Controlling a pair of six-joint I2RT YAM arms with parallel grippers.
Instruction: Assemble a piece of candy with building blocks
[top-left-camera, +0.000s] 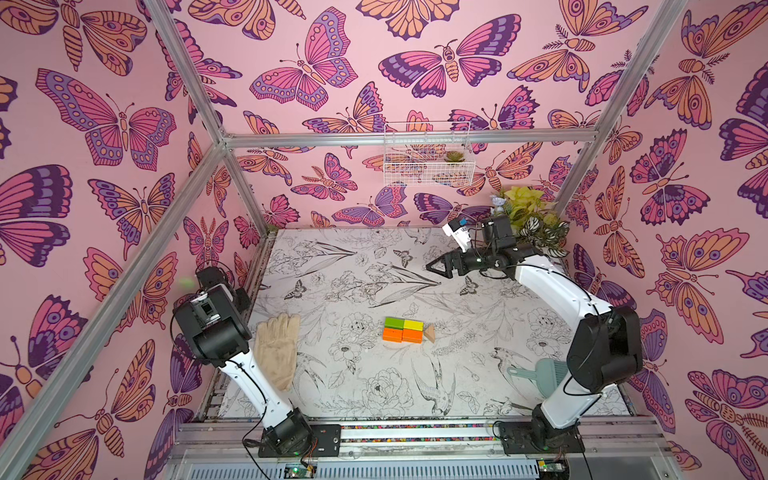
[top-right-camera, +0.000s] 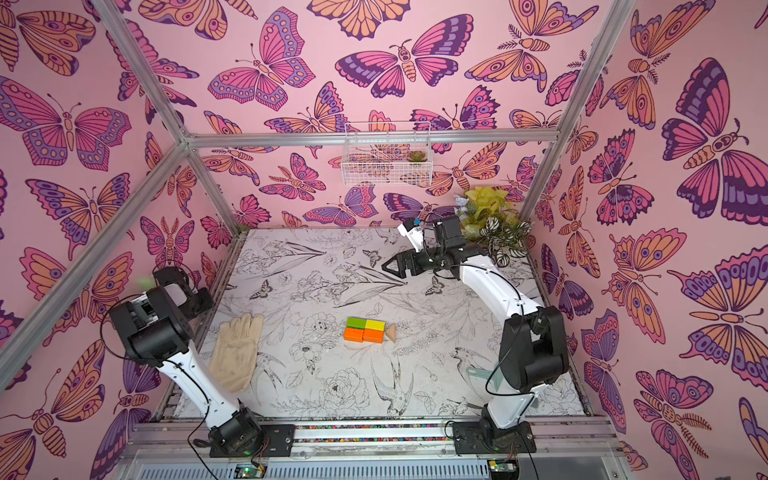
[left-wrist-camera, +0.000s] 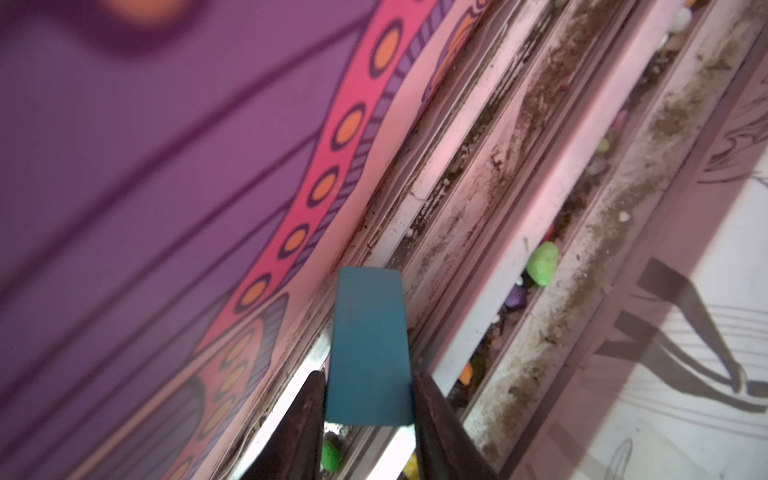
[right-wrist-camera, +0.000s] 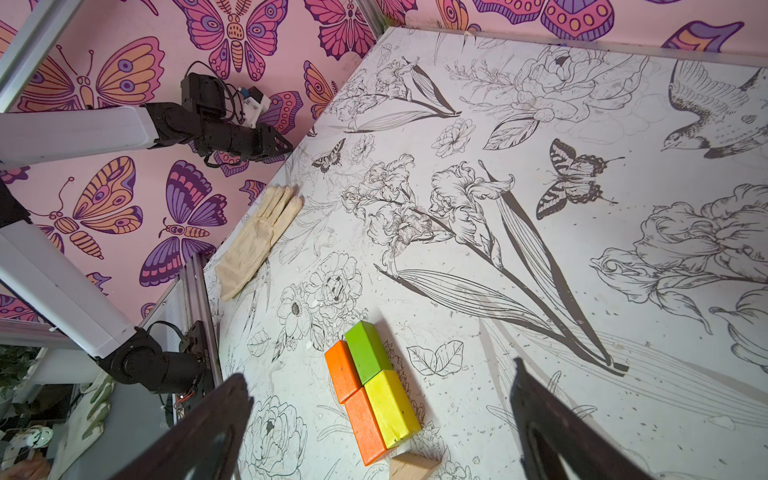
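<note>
On the table's middle lie a green block (right-wrist-camera: 366, 352), a yellow block (right-wrist-camera: 392, 408) and two orange blocks, the upper one (right-wrist-camera: 343, 370) beside the green and the lower one (right-wrist-camera: 364, 425) beside the yellow. They form a two-by-two rectangle. A plain wooden triangle (right-wrist-camera: 412, 465) sits at the yellow end, one point toward the blocks. In the left wrist view my left gripper has a teal-blue block (left-wrist-camera: 368, 336) between its fingers, which touch both sides, over the table's left edge rail. My right gripper stands open and empty above the back right part.
A beige glove (top-left-camera: 277, 348) lies at the left edge beside the left arm. A grey-green dustpan-like tool (top-left-camera: 548, 374) lies near the right arm's base. Potted plants (top-left-camera: 524, 212) fill the back right corner. The table's back middle is clear.
</note>
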